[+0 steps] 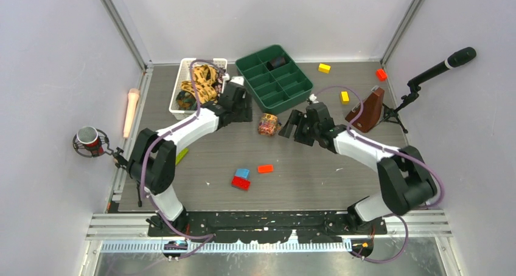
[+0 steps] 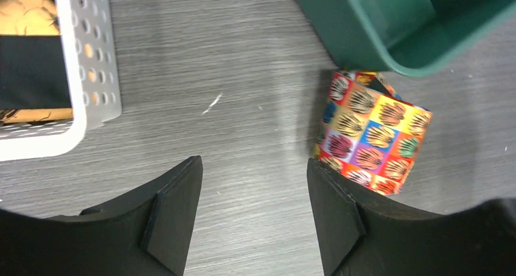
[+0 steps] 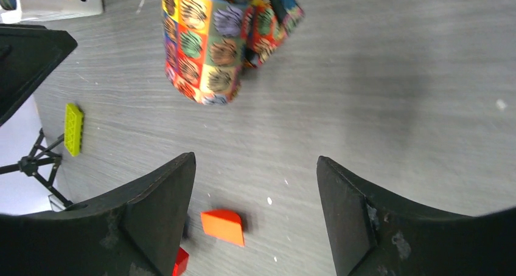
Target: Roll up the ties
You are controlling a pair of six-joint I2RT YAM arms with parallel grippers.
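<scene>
A multicoloured tie (image 1: 268,124) with a hand-like print lies bunched on the table, just in front of the green compartment box. In the left wrist view the tie (image 2: 371,139) looks like a compact folded bundle. A loose fold of the tie (image 3: 204,51) shows in the right wrist view. My left gripper (image 1: 246,110) stands open to the left of the tie, nothing between its fingers. My right gripper (image 1: 291,129), also open and empty, is at the tie's right side. More patterned ties (image 1: 204,87) lie in the white basket (image 1: 181,114).
The green box (image 1: 261,100) holds a dark rolled item (image 1: 276,62). Orange (image 1: 265,168), blue (image 1: 242,173) and red blocks (image 1: 240,183) lie in front. A metronome-like brown object (image 1: 365,110) stands at right. The table's front right is bare.
</scene>
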